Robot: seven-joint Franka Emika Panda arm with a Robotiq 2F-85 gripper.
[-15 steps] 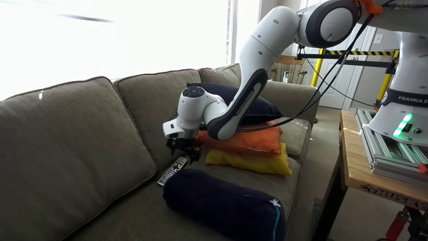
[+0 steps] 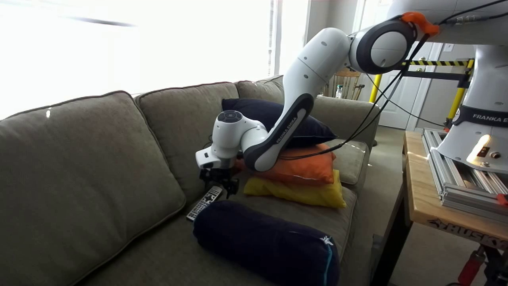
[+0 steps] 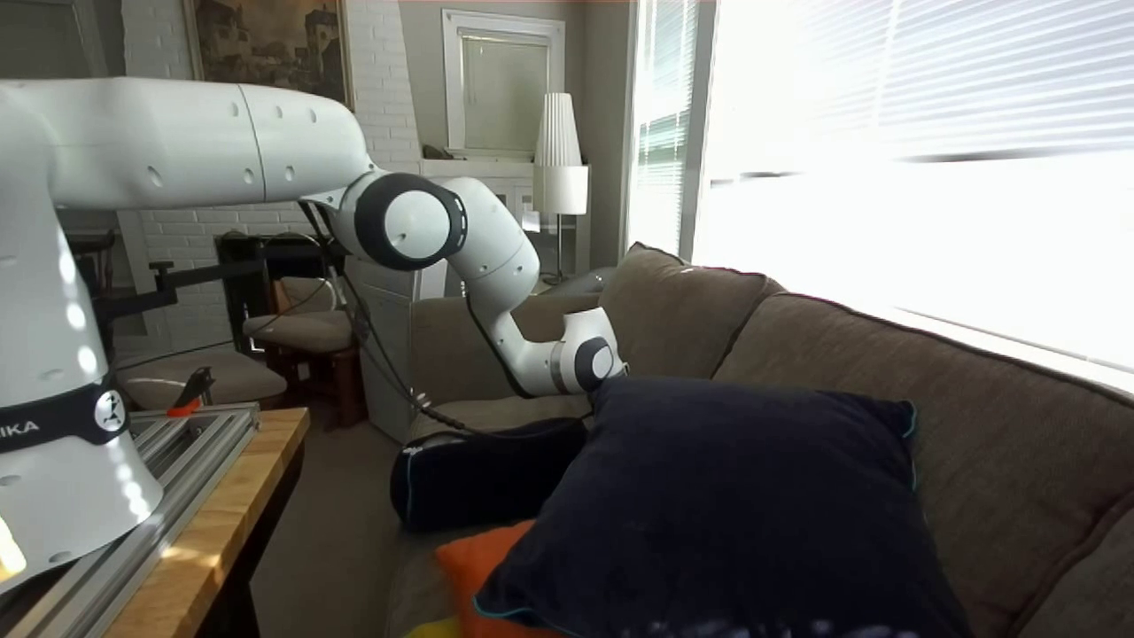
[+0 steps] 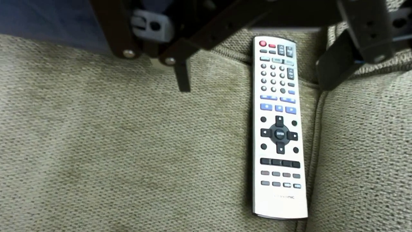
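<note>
A silver remote control [image 4: 278, 133] with dark, blue and red buttons lies face up on the sofa seat [image 4: 154, 154], alongside the seam by the backrest cushion. In exterior view 1 the same remote [image 2: 204, 204] rests between the backrest and a dark blue bolster. My gripper is open just above its far end, the fingers [image 4: 182, 75] spread wide to either side with nothing held. How much height separates the fingertips from the seat is hard to judge. In exterior view 2 the large dark cushion hides both remote and gripper.
The dark bolster [image 2: 266, 240] lies close in front of the remote. A stack of yellow [image 2: 304, 190], orange [image 2: 304, 167] and dark blue [image 2: 312, 126] pillows stands right beside the arm. Backrest cushions [image 2: 90, 171] border the other side. Open seat lies toward the front left.
The arm has come down a little, bringing my gripper closer to the remote. The light on the robot's base has turned from green to a pale orange. Remote and pillows have stayed put.
</note>
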